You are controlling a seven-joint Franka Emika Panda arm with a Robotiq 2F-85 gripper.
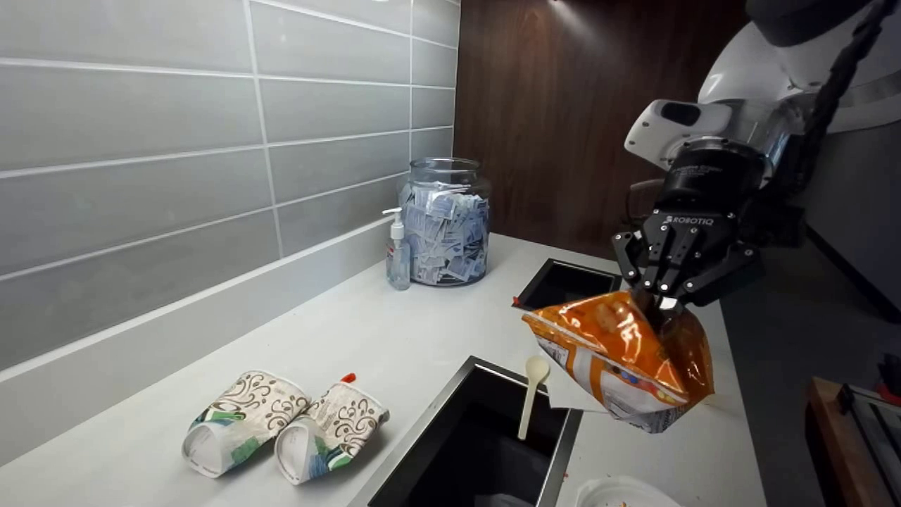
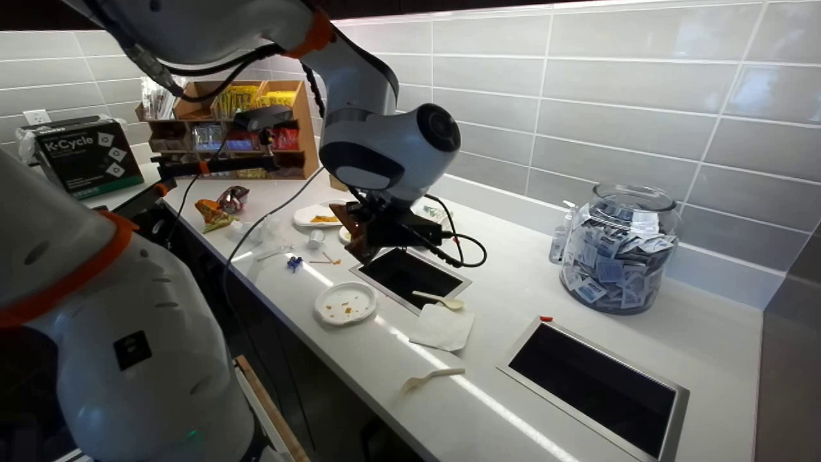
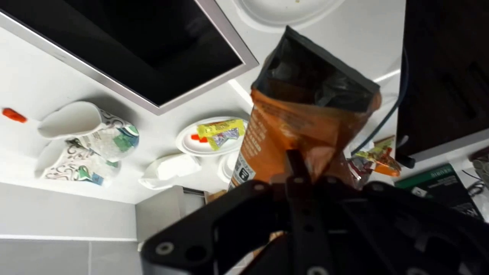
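An orange and white snack bag (image 1: 604, 342) hangs from my gripper (image 1: 661, 305), which is shut on it. In the wrist view the orange bag (image 3: 270, 137) has its dark, silvery mouth gaping away from the fingers. The bag is in the air above the counter, right of the nearer black rectangular opening (image 1: 473, 448) in exterior view 1. It hides most of the white napkin there. From exterior view 2, the arm blocks much of the gripper, and only a brown-orange part of the bag (image 2: 350, 228) shows.
A cream spoon (image 1: 532, 397) lies across that opening's edge. Two crumpled paper cups (image 1: 253, 418) lie left of it. Beyond are a second opening (image 2: 592, 385), a glass jar of packets (image 2: 619, 254) and a pump bottle (image 1: 398, 258). A crumb-strewn plate (image 2: 329, 317) sits near the counter's front.
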